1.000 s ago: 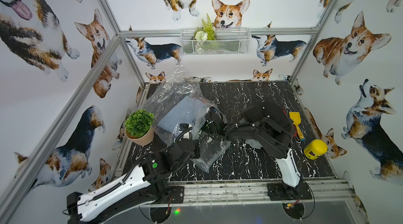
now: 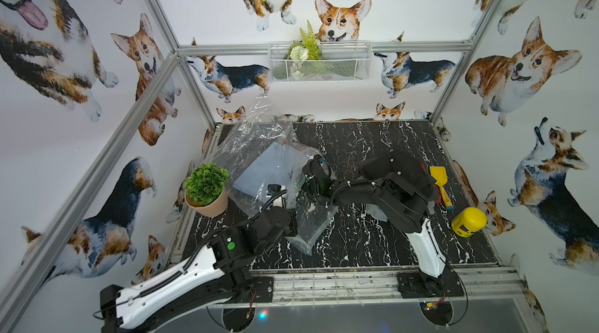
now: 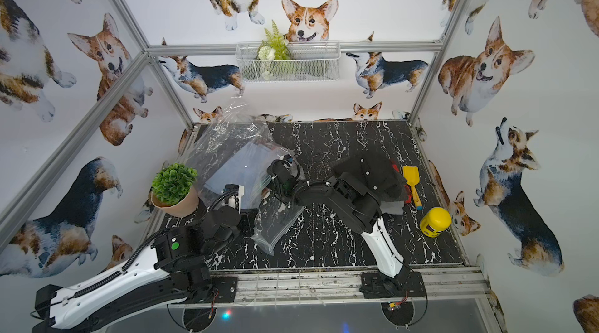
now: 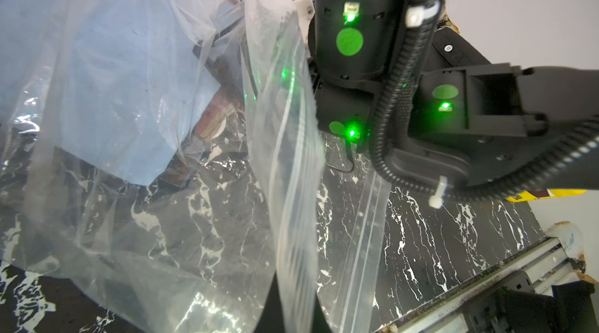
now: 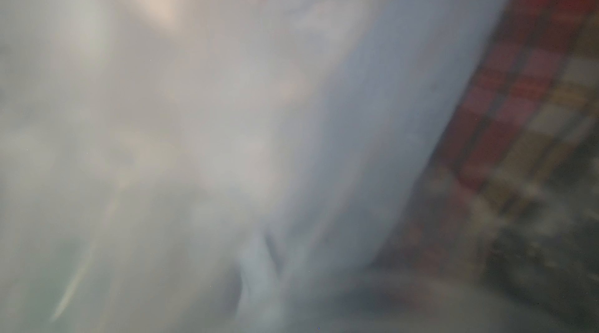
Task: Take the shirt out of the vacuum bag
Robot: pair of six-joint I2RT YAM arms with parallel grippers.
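Observation:
A clear plastic bag (image 2: 249,146) lies on the left-middle table with folded pale-blue cloth (image 2: 265,167) inside, plaid fabric showing beside it. My left gripper is shut on an edge of the bag, whose film rises from its fingers in the left wrist view. My right gripper (image 2: 309,177) is at the bag's right side, among the film beside the cloth; its fingers are hidden in the top views. The right wrist view is mostly blurred plastic, blue cloth and red plaid, so whether the gripper is open or shut cannot be made out.
A potted plant (image 2: 206,186) stands at the left. At the right are a dark fabric item (image 2: 387,161), yellow scraper (image 2: 439,177) and yellow canister (image 2: 468,222). The back-middle table (image 2: 346,136) is clear.
My right gripper and arm have shifted slightly toward the back, and the bag film near them has moved a little. The left arm looks still.

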